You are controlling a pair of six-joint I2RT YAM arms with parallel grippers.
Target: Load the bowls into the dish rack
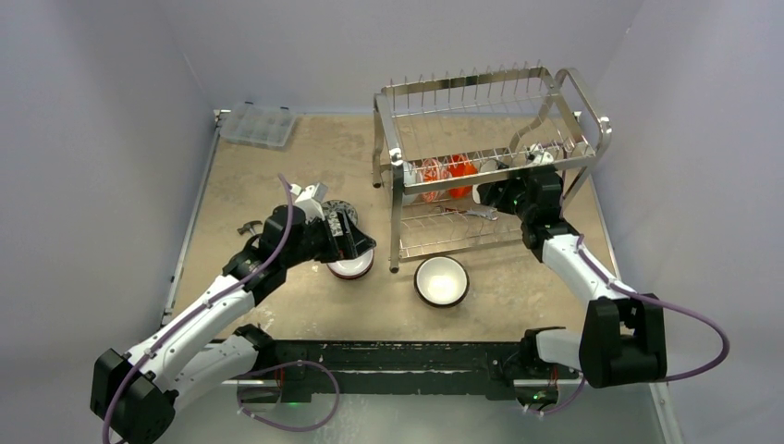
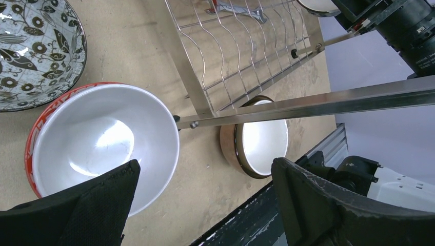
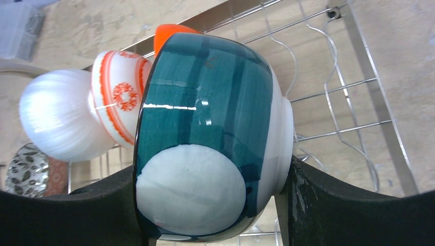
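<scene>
In the right wrist view my right gripper has its fingers on either side of a teal-and-white bowl [image 3: 205, 102], inside the lower tier of the dish rack [image 1: 481, 248]; a white bowl [image 3: 56, 113], an orange-patterned bowl [image 3: 120, 92] and an orange one [image 3: 169, 32] stand tilted beside it. My left gripper is open above a white bowl [image 2: 102, 138] stacked in a red-rimmed one, beside a floral bowl [image 2: 38, 61]. A white bowl with dark rim [image 1: 441, 280] sits in front of the rack.
A clear compartment box [image 1: 259, 125] lies at the back left, a small dark tool [image 1: 248, 227] at the left. A wrench [image 2: 241, 11] shows under the rack. The floor left of the rack and at the front is mostly clear.
</scene>
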